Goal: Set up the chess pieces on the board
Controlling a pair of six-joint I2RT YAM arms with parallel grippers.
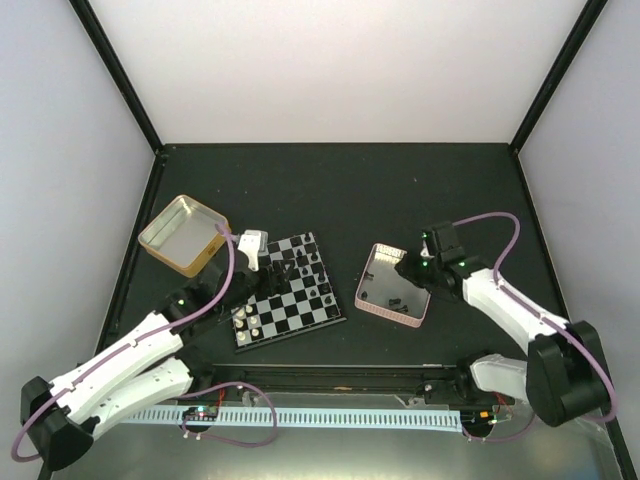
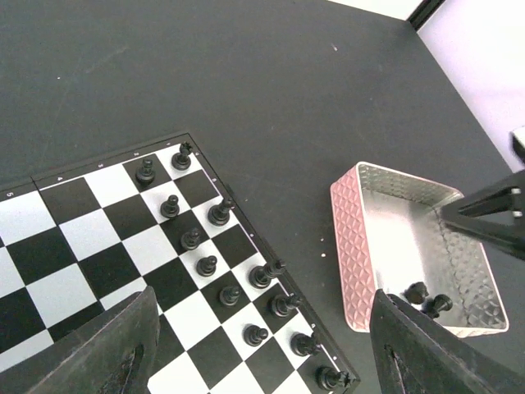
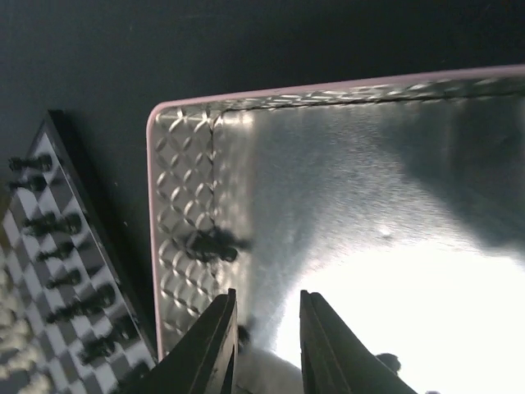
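The chessboard (image 1: 300,310) carries black pieces (image 2: 219,212) along its right side and white pieces (image 1: 240,335) at the near left. A pink tray (image 2: 357,254) beside it holds several loose black pieces (image 3: 213,245). My left gripper (image 1: 278,275) is open above the board, with nothing seen between its fingers. My right gripper (image 1: 403,270) hangs over the tray, its fingertips a short way apart, with no piece visible between them.
A gold-rimmed tray (image 1: 157,240), empty, sits left of the board. The back of the dark table is clear. Walls border both sides.
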